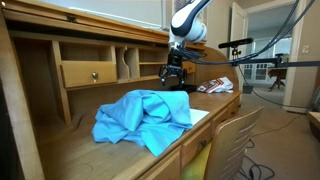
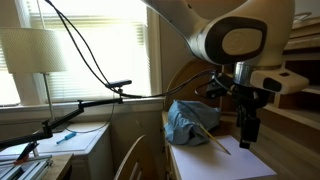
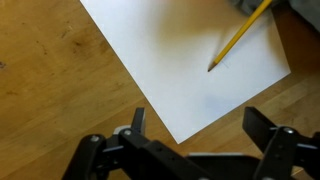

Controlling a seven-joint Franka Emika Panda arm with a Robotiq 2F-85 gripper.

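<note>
A crumpled blue cloth lies on the wooden desk; in the second exterior view the cloth rests on the far part of a white paper sheet. From beneath or beside the cloth a yellow pencil sticks out over the paper, its tip on the sheet. My gripper is open above the desk at the paper's near edge, its fingers wide apart and empty. In the first exterior view the gripper hangs behind the cloth, clear of it.
Shelves and a small drawer line the desk's back. A red and white bag lies at the far end. A wooden chair stands against the front. Bare desktop is free at the near left.
</note>
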